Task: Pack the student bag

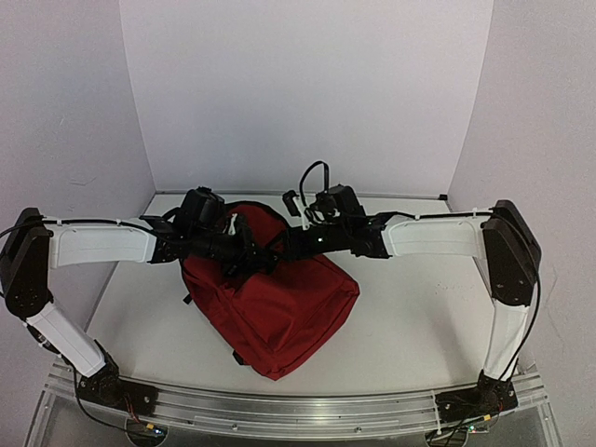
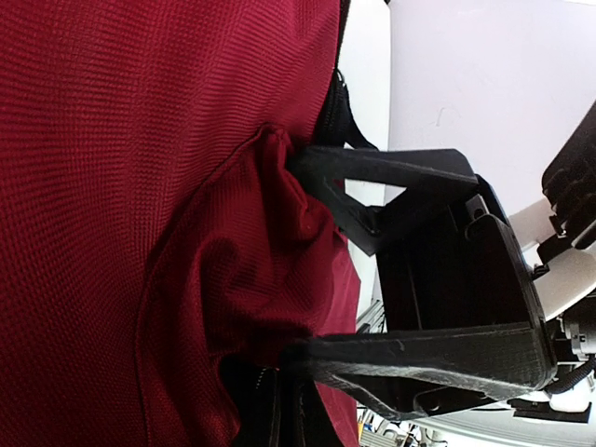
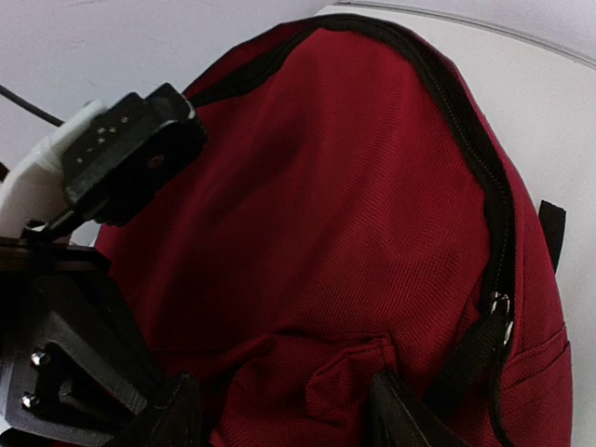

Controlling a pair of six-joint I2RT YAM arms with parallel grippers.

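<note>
A dark red bag [image 1: 289, 317] with a black zipper lies tilted on the table beneath both arms. My left gripper is shut low in the left wrist view, with cloth bunched around its tips; whether fabric is pinched between them is hidden. From the other side, my right gripper reaches in with its fingers open. Its two fingers [image 2: 419, 358] stand apart in the left wrist view, on either side of a raised fold of red cloth [image 2: 265, 242]. In the right wrist view that fold rises between the fingertips. The bag's inside is mostly hidden.
The grippers are very close together over the bag, the left one's camera housing [image 3: 140, 149] looming in the right wrist view. White table [image 1: 410, 326] lies bare to the right. A metal rail [image 1: 279, 410] runs along the front.
</note>
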